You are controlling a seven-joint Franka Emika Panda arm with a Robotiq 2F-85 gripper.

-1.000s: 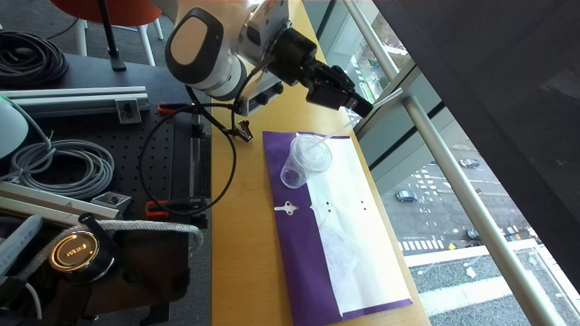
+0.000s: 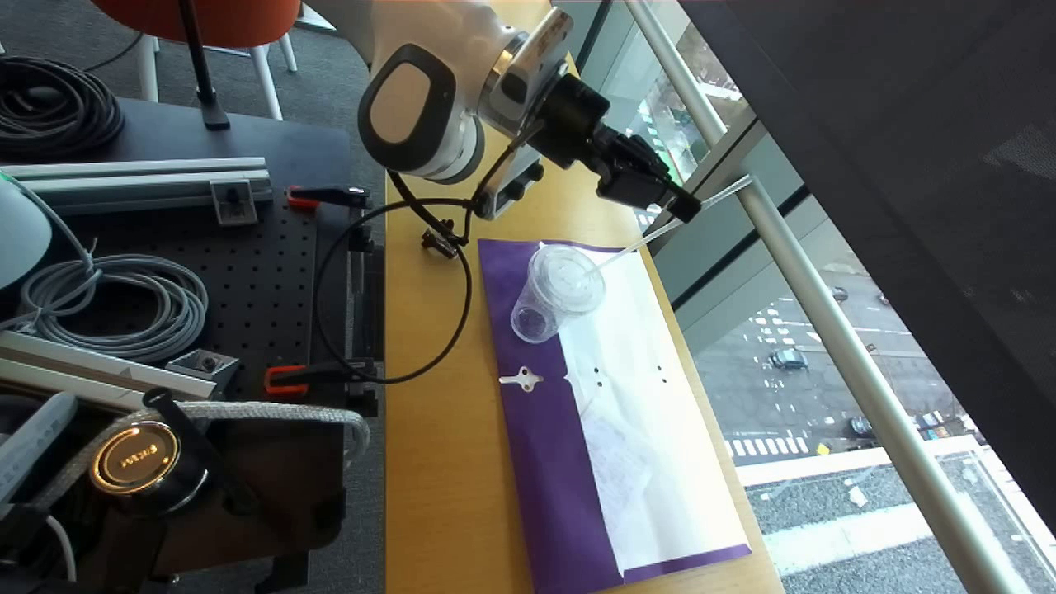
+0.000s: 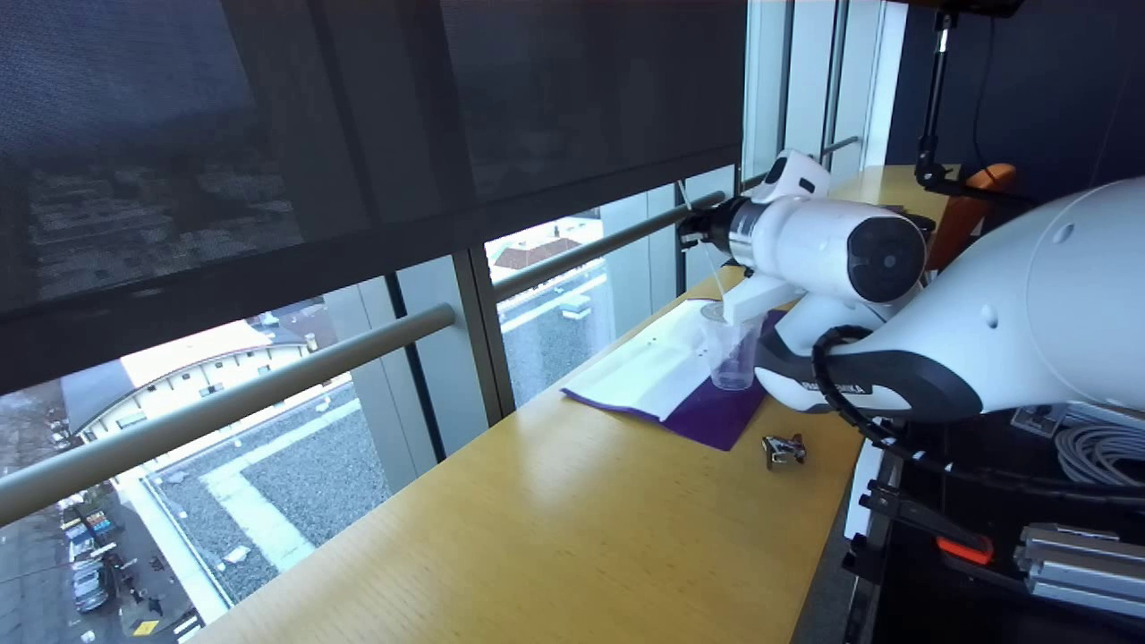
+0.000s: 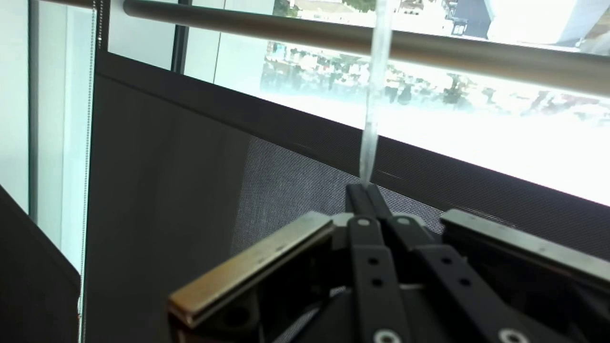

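Note:
A thin, pale translucent straw (image 2: 723,195) is pinched in my gripper (image 2: 690,206), whose black fingers (image 4: 359,201) are shut on it. In the wrist view the straw (image 4: 374,85) runs upward from the fingertips. Its other part slants down towards a clear plastic cup (image 2: 566,280), which stands upright on a purple and white folder (image 2: 653,445). From the second exterior view, the straw's lower end hangs near the top of the cup (image 3: 734,354); I cannot tell whether it is inside. My gripper (image 3: 688,231) is above the cup and towards the window.
A metal railing (image 2: 841,307) and the window lie close beyond the gripper, with a dark blind (image 3: 354,161) above. On the wooden ledge (image 3: 515,537) sits a small metal clip (image 3: 784,450). The near part of the ledge is clear.
My gripper has moved to the right and slightly down in exterior view 1, towards the railing, carrying the straw along. The cup and folder have stayed in place.

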